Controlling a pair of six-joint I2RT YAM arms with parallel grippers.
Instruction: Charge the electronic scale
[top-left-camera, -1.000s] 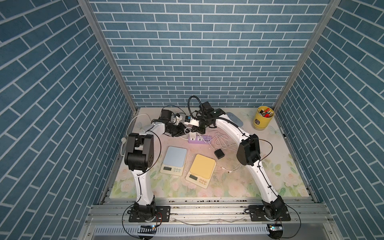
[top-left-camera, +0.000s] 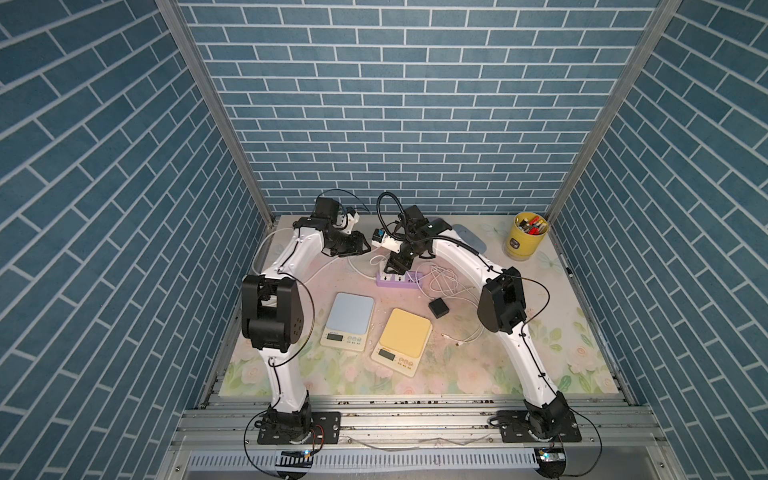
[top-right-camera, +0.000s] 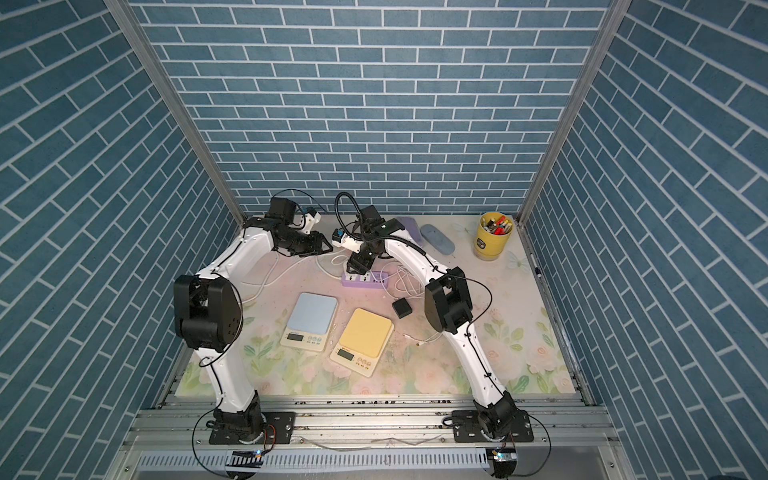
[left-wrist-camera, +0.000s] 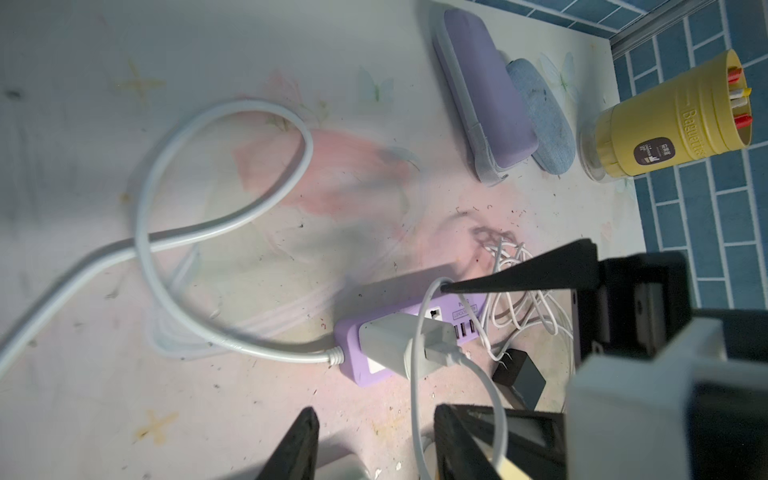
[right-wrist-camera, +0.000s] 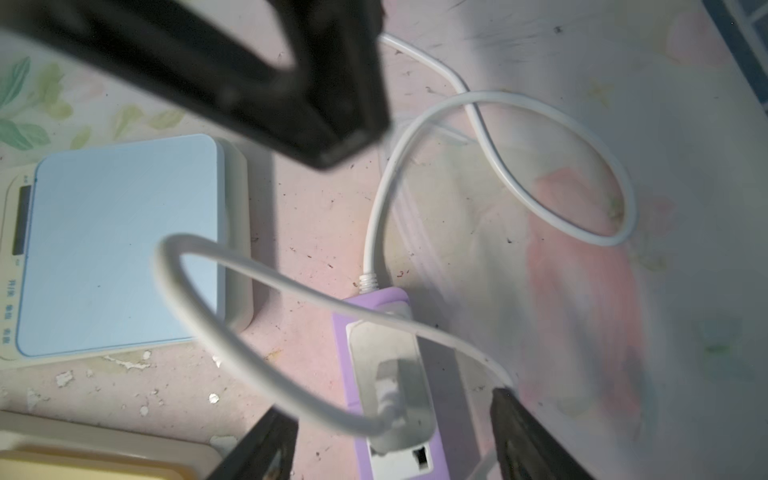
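A purple power strip (top-left-camera: 402, 281) lies mid-table with a white charger (right-wrist-camera: 384, 360) on it; a white cable plugs into the charger and loops up in the wrist views. My right gripper hangs open over the strip, the loop near its fingers. My left gripper is raised to the strip's left, open, fingers apart. In front lie a blue-topped scale (top-left-camera: 347, 316) and a yellow-topped scale (top-left-camera: 404, 334).
A yellow pen cup (top-left-camera: 524, 240) stands at back right, beside purple and grey cases (left-wrist-camera: 484, 96). A black cube (top-left-camera: 438, 307) and tangled cables lie right of the strip.
My left gripper and arm have moved up and back, away from the charger and cable. My right arm is almost unchanged.
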